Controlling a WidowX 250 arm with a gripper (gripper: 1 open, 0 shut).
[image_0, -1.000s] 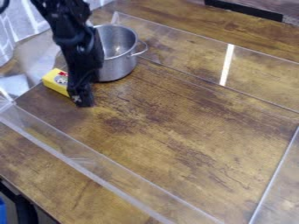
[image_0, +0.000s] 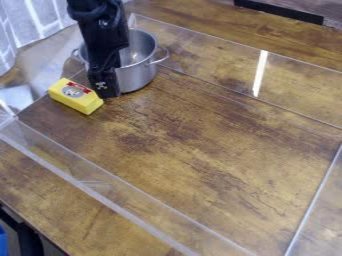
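My black gripper (image_0: 100, 75) hangs down from the top left, in front of a steel pot (image_0: 140, 65) with side handles. Its fingertips point down just right of a yellow block with a label (image_0: 75, 96), which lies on the wooden table at the left. The gripper is open, and I see nothing held between its fingers. The arm hides part of the pot.
The wooden table (image_0: 214, 150) is clear in the middle and right. Transparent panels edge it along the front left, the back and the right. Shiny crumpled material lies at the far left.
My gripper has moved up and back toward the pot, away from the nearer table surface. The yellow block and the pot look about where they were.
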